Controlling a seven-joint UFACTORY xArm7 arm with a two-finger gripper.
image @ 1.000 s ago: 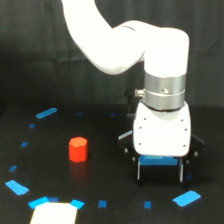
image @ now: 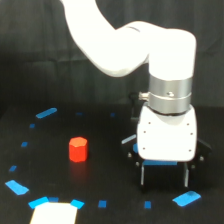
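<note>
My gripper (image: 164,185) hangs over the right side of the dark table, pointing down, its two thin fingers (image: 142,176) spread apart. Nothing shows clasped between them. A small red block (image: 78,150), hexagonal in outline, rests on the table well to the left of the gripper, clear of it. At the bottom left a cream block (image: 53,213) is partly cut off by the frame edge. Just below the white hand a strip of blue (image: 160,163) shows; most of it is hidden, and I cannot tell whether it is an object or a marking.
Blue tape marks lie scattered over the black surface, among them a strip (image: 187,198) at the lower right and another strip (image: 17,187) at the left. A dark curtain (image: 30,50) closes off the back. The table's middle is bare.
My gripper has shifted a little to the right and slightly lower in view, and less of the blue below the hand shows. The red and cream blocks have stayed put.
</note>
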